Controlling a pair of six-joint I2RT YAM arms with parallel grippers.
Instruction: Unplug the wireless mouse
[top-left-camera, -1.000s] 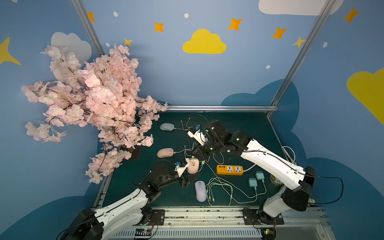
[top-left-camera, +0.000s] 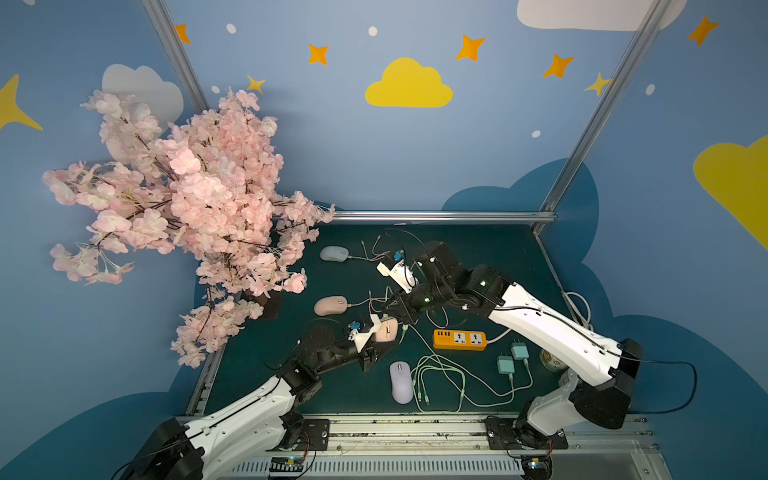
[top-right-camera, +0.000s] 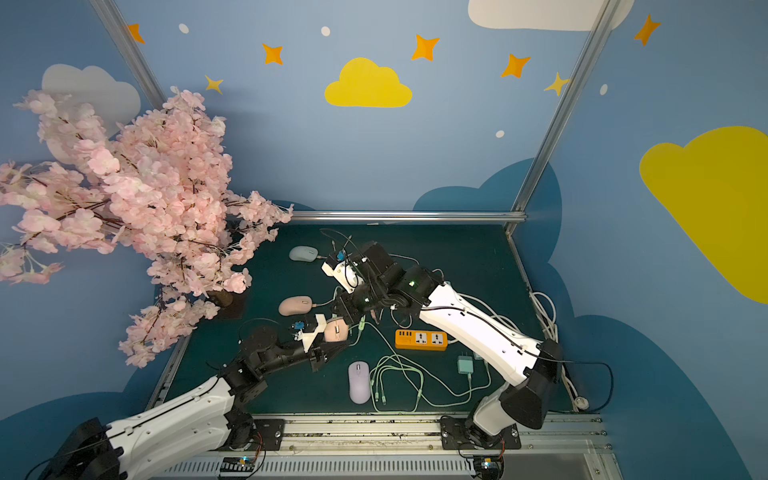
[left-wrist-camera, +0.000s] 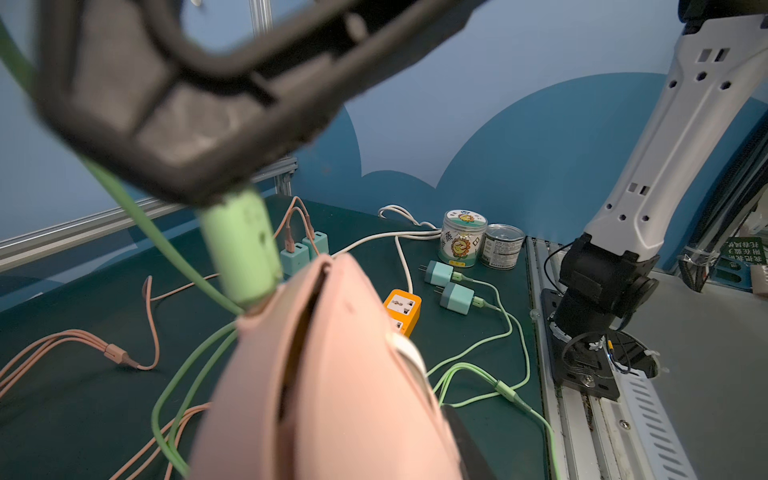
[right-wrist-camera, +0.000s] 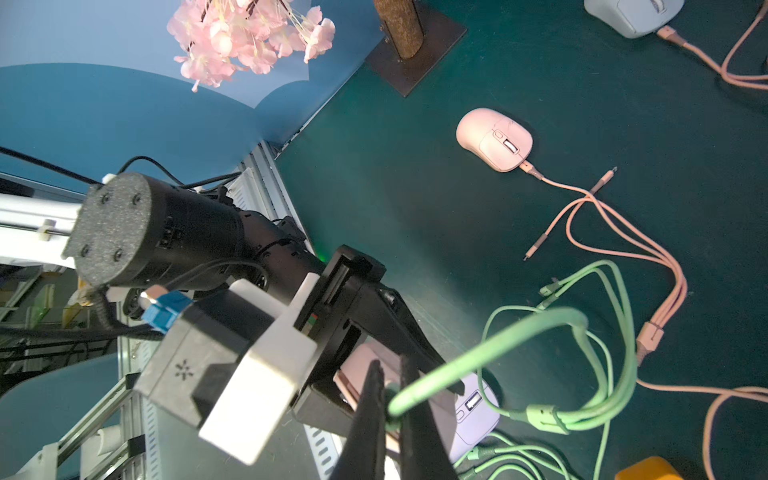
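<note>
A pink mouse (top-left-camera: 387, 329) is held off the mat by my left gripper (top-left-camera: 382, 339), which is shut on it. In the left wrist view, the mouse's front end points up and a green plug (left-wrist-camera: 242, 248) stands at it, with a sliver of its tip showing at the port. A blurred dark finger (left-wrist-camera: 184, 120) covers the plug's upper end. In the right wrist view, my right gripper is shut, and a green cable (right-wrist-camera: 488, 354) comes out between its fingertips. How deep the plug sits in the port cannot be told.
Another pink mouse (right-wrist-camera: 494, 140) and a grey mouse (top-left-camera: 334, 253), both with pink cables, lie behind. A purple mouse (top-left-camera: 401, 382) and loose green cables (top-left-camera: 440, 376) are near the front. An orange power strip (top-left-camera: 459, 340) lies to the right; the flowering tree (top-left-camera: 216, 192) stands left.
Held by the left gripper, the pink mouse has risen and tilted slightly. The right arm has shifted a little to the right, its gripper staying close to the mouse.
</note>
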